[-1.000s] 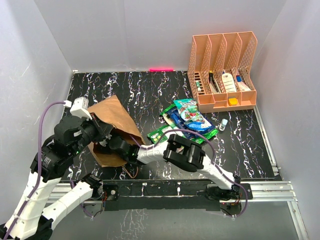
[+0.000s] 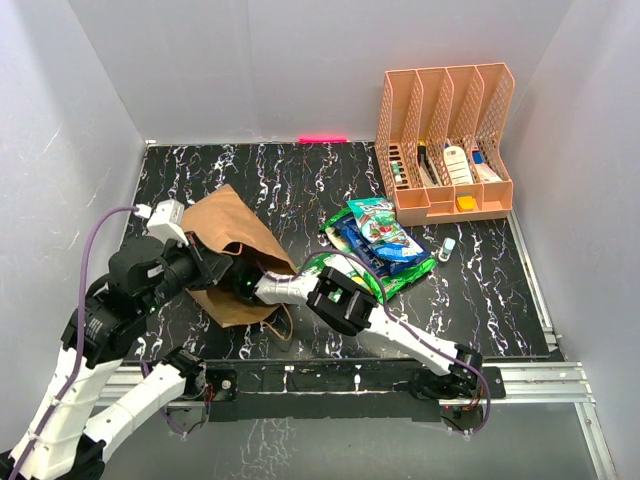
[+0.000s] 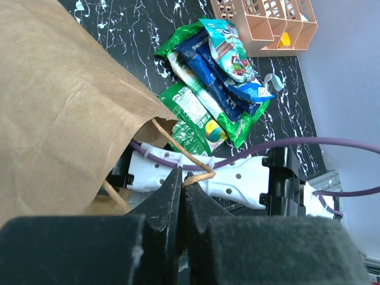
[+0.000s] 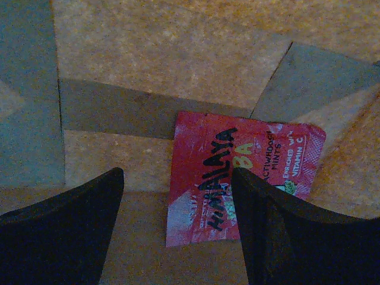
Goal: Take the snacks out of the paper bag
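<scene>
The brown paper bag lies on the left of the counter, mouth facing right. My left gripper is shut at its edge, a thin twisted handle at its fingertips. My right gripper is inside the bag, open, with a red mint packet between and beyond its fingertips, partly behind the right finger. A pile of green and blue snack packs lies on the counter to the right of the bag.
A pink organizer with small items stands at the back right, a small white bottle below it. A pink strip lies at the back edge. Walls enclose the counter on the sides and back.
The right arm has shifted toward the back, its wrist turned, with the gripper still in the bag. The bag has moved a little; the left arm barely moved.
</scene>
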